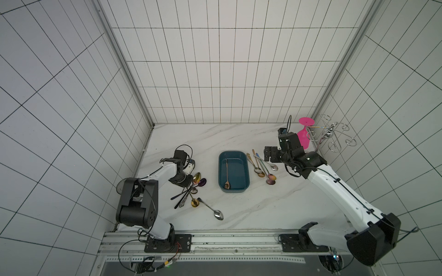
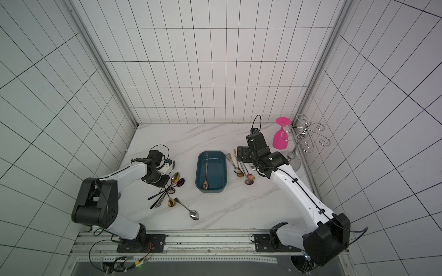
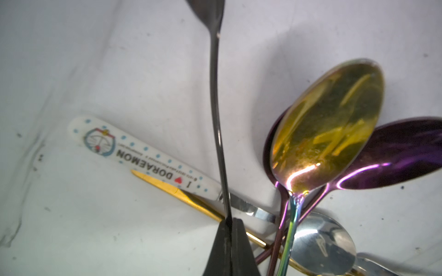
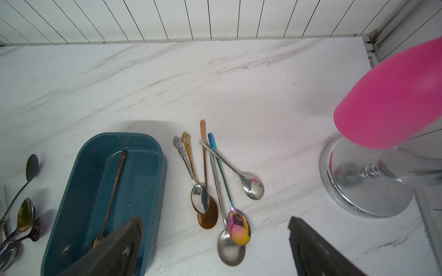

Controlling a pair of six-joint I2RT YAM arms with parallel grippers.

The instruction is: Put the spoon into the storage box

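Observation:
My left gripper is shut on the thin handle of a dark spoon [image 3: 214, 92], whose head runs out of the top of the left wrist view, above a pile of coloured spoons [image 3: 324, 128] and a Doraemon-handled utensil [image 3: 138, 151]. The teal storage box [image 1: 234, 154] stands mid-table, with one long copper-coloured spoon [image 4: 112, 193] inside. My right gripper is open above the spoons right of the box, with nothing held.
A pink glass [image 2: 280, 138] and a chrome stand [image 2: 303, 131] are at the back right. Several spoons [image 1: 260, 170] lie right of the box and a single one [image 1: 217, 214] at the front. The back middle is clear.

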